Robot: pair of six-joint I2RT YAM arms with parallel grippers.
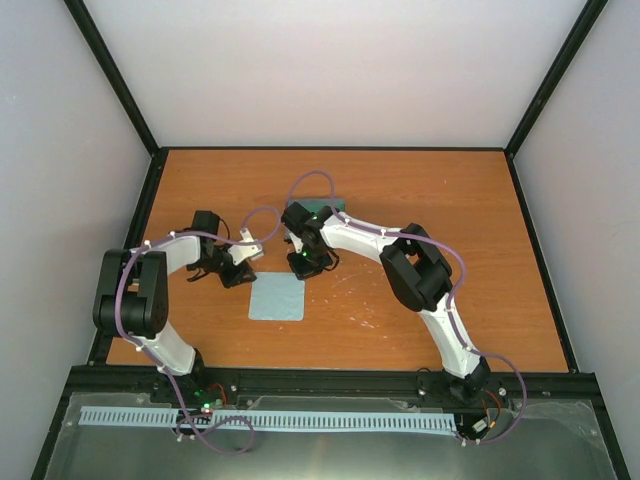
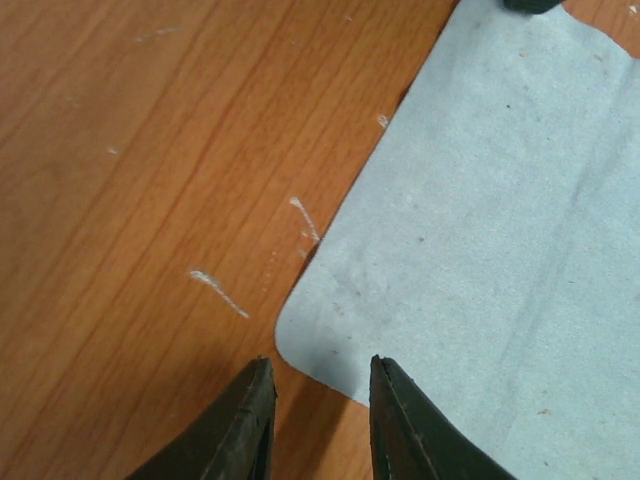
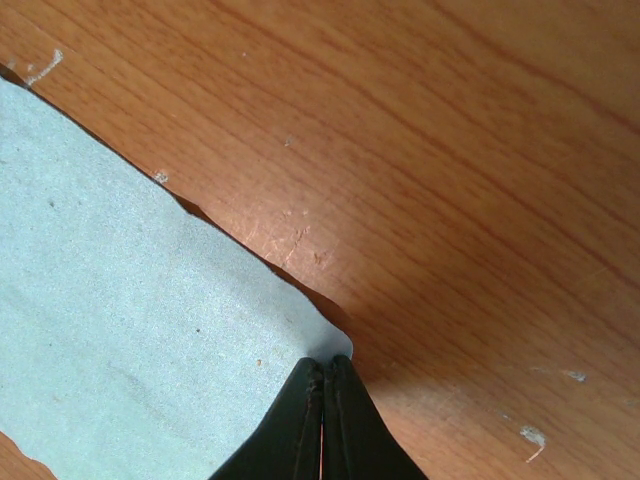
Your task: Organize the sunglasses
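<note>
A light blue cloth (image 1: pixel 276 296) lies flat on the wooden table. My left gripper hangs over the cloth's upper left corner, fingers apart with nothing between them. My right gripper is shut at the cloth's other upper corner, its tips at the edge; whether any cloth is pinched cannot be told. No sunglasses can be made out.
A teal object (image 1: pixel 316 204) lies behind the right gripper, partly hidden by the arm and cable. The wooden table (image 1: pixel 470 200) is clear to the right and at the front.
</note>
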